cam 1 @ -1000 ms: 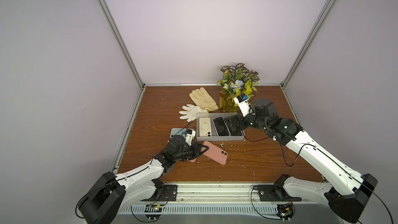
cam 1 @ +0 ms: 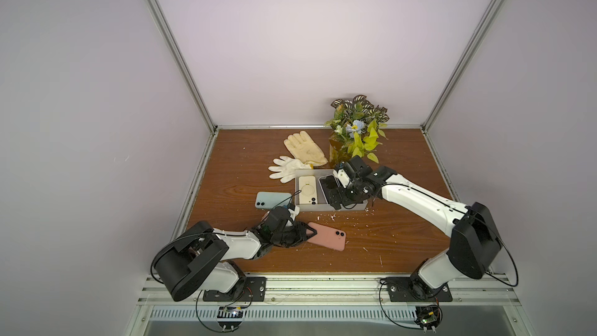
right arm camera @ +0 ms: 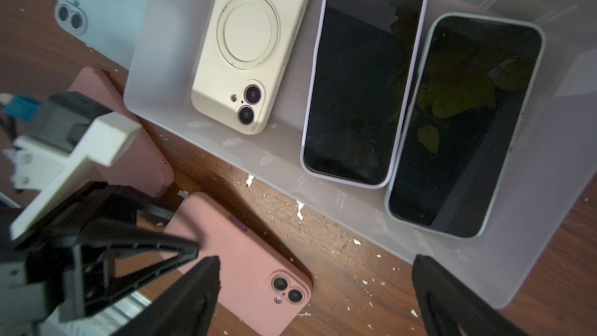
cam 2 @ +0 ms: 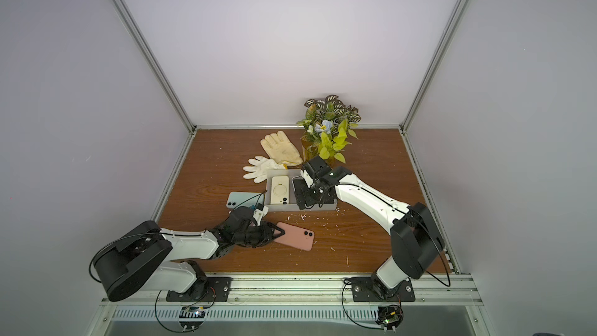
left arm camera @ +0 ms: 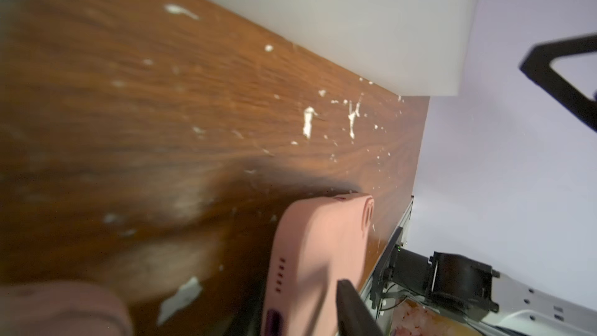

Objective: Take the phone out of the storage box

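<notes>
The grey storage box [cam 1: 360, 206] holds a cream phone [right arm camera: 261, 37], a lilac-rimmed phone [right arm camera: 360, 74] and a pale-rimmed phone [right arm camera: 463, 124]. My right gripper hangs open over it, fingers spread, nothing between. A pink phone [cam 1: 326, 236] lies before the box; my left gripper [cam 1: 311, 231] is low at its left end, part open. In the left wrist view its blurred fingers overlap that phone; whether they grip it I cannot tell.
A light blue phone [right arm camera: 102, 15] and another pink phone [right arm camera: 136, 152] lie left of the box. Gloves [cam 1: 304, 146] and a plant [cam 1: 357, 124] stand behind. The table's right side is fairly clear.
My right gripper has moved left over the box and its arm has folded. My left gripper has moved slightly toward the front, and the pink phone has shifted with it.
</notes>
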